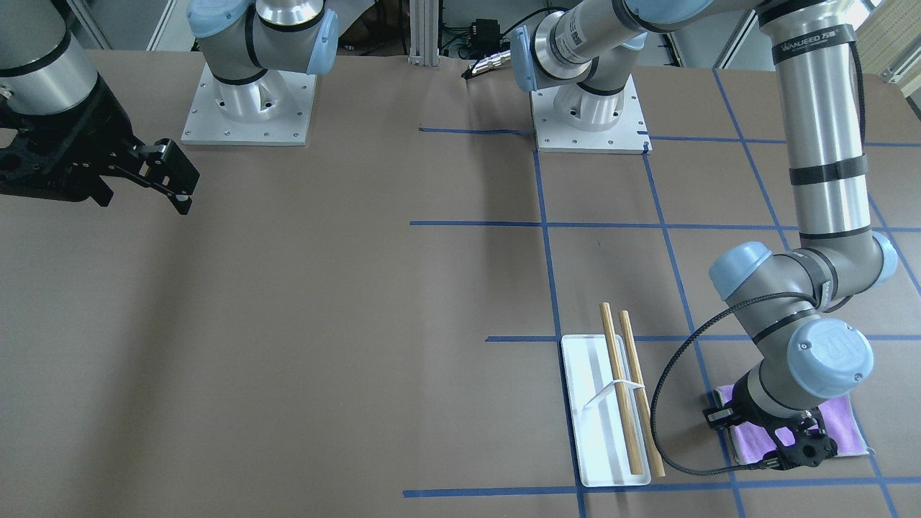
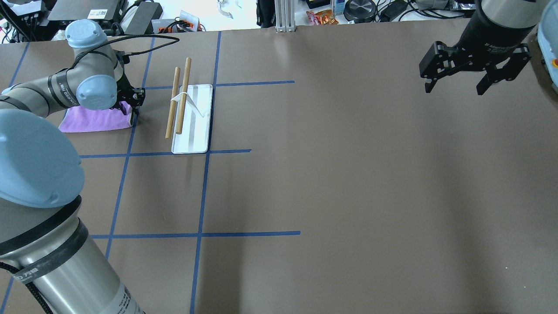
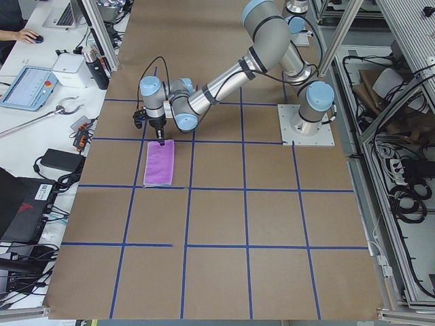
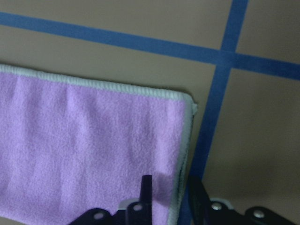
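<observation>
A lavender cloth with pale edging (image 4: 93,140) lies flat on the taped table. The gripper is low at one edge of it, one finger over the cloth and the other just outside its border. The fingers stand apart with the cloth's edge visible between them; whether they touch it is unclear. In the front view the wrist and its cable partly hide the cloth (image 1: 842,423).
A white tray (image 1: 591,440) with two wooden sticks (image 1: 627,432) lies beside the cloth. Another arm's black gripper (image 2: 465,63) hangs at the top right of the top view. The rest of the table is largely clear.
</observation>
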